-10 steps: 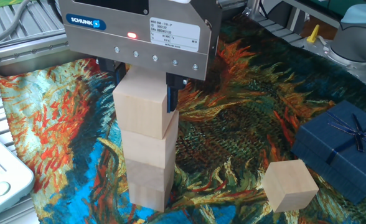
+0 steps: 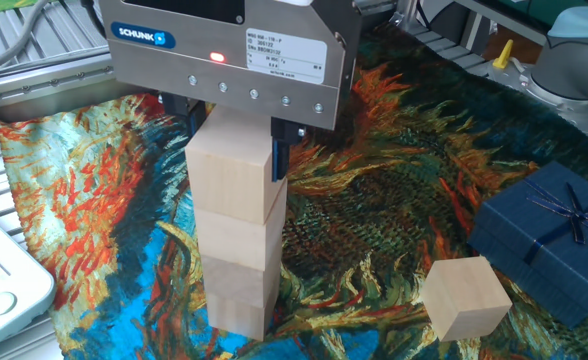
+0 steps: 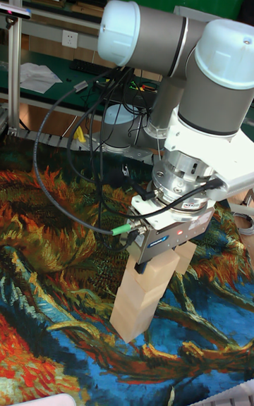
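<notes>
A column of several pale wooden blocks (image 2: 237, 243) stands on the painted cloth in exterior view 2. At its top is a wooden block (image 2: 227, 180) with my gripper (image 2: 236, 138) shut on it, one finger (image 2: 281, 155) at its right side and the other mostly hidden on the left. This top block sits a little off line from those below; whether it rests on them or hangs just above, I cannot tell. In exterior view 3, the gripper (image 3: 161, 257) is over the same column (image 3: 135, 304), its fingers partly hidden.
A loose wooden block (image 2: 466, 298) lies right of the column. Beyond it stands a dark blue box (image 2: 554, 235) with a ribbon. A white device (image 2: 4, 280) is at the left edge. Patterned cloth (image 2: 364, 200) lies bare between column and loose block.
The gripper and the top block have shifted together very slightly to the right and down in exterior view 2. The lower blocks, loose block and box have stayed still.
</notes>
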